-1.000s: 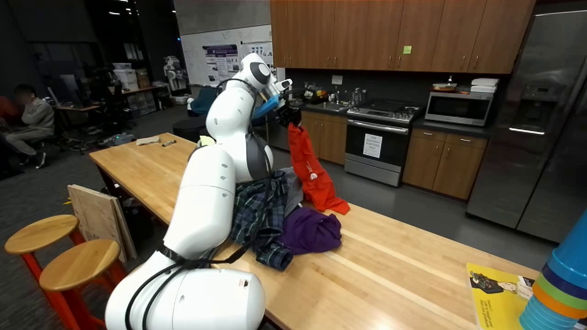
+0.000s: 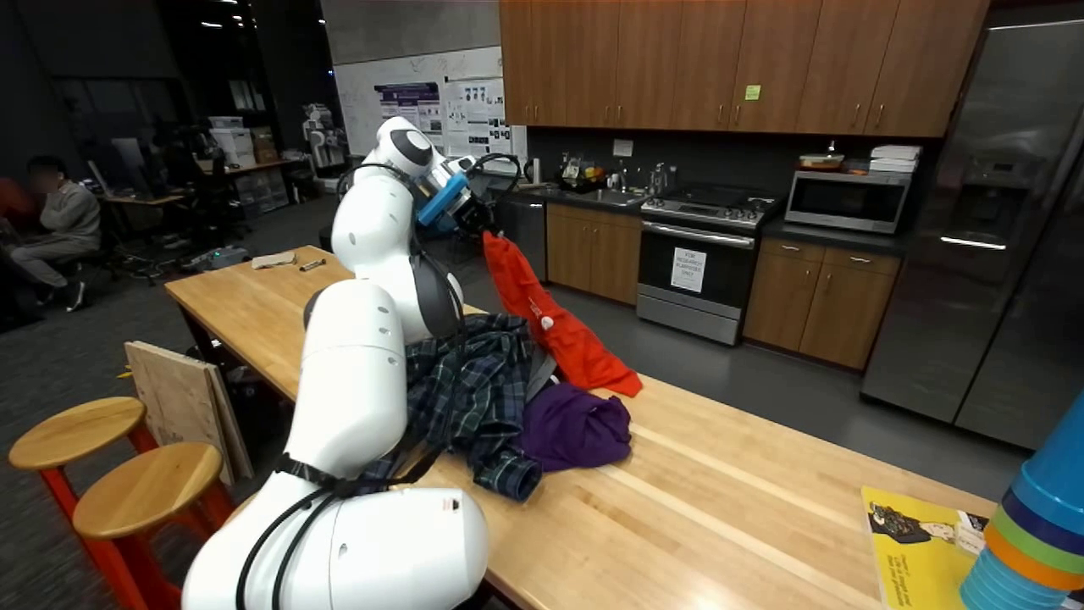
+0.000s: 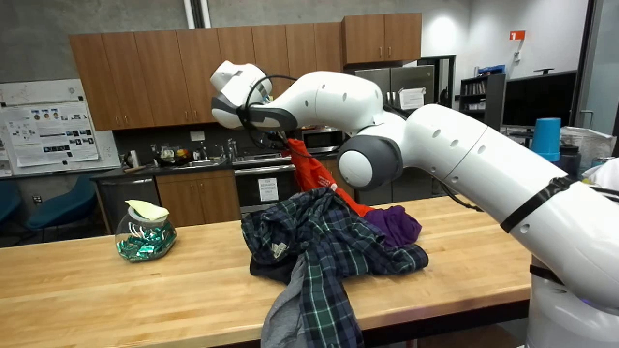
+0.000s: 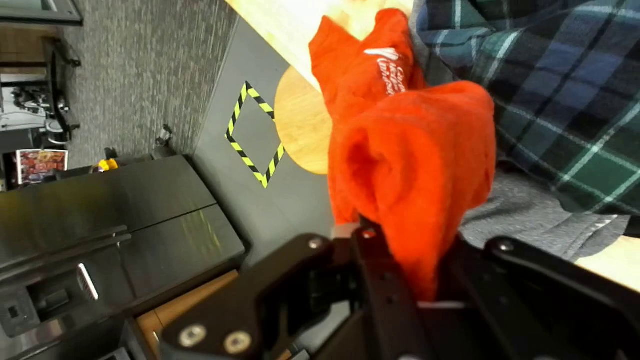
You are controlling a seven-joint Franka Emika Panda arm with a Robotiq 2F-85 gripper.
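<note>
My gripper is shut on one end of a red cloth garment (image 4: pixel 414 144) with white lettering. In exterior view 1 the garment (image 2: pixel 549 315) stretches at a slant from the raised gripper (image 2: pixel 483 225) down to the table, where its lower end rests by the purple cloth (image 2: pixel 577 425). A dark green and blue plaid shirt (image 3: pixel 331 232) lies heaped on the table, with a grey cloth (image 3: pixel 285 316) partly under it and hanging over the near edge. In exterior view 2 the arm hides part of the gripper.
A glass jar (image 3: pixel 145 238) of green-wrapped pieces stands on the table left of the clothes. Blue cups (image 2: pixel 1036 518) and a yellow book (image 2: pixel 920 554) are at the other end. Bare tabletop (image 2: pixel 711 478) lies between the clothes and the book.
The gripper has moved left in exterior view 1, pulling the red garment's upper end along and slanting it more. Its lower end has barely shifted on the table.
</note>
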